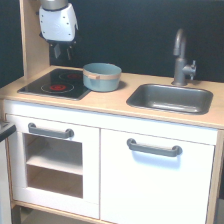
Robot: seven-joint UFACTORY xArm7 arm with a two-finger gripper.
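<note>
Near the top left hangs my gripper (62, 51), pointing down above the back of the black stovetop (52, 83). Its dark fingers are small against the dark wall, so whether they stand apart is unclear. I make out no object at them. A grey-blue pot (102, 82) with a tan band stands upright on the counter, overlapping the stovetop's right edge. The pot is below and to the right of the gripper, apart from it.
A metal sink (172, 98) with a grey faucet (180, 60) lies at the right. Bare wooden counter (128, 91) separates pot and sink. Below are an open-fronted oven (55, 155) and a white cabinet door (150, 180), both with dark handles. A wooden post (35, 45) rises at the left.
</note>
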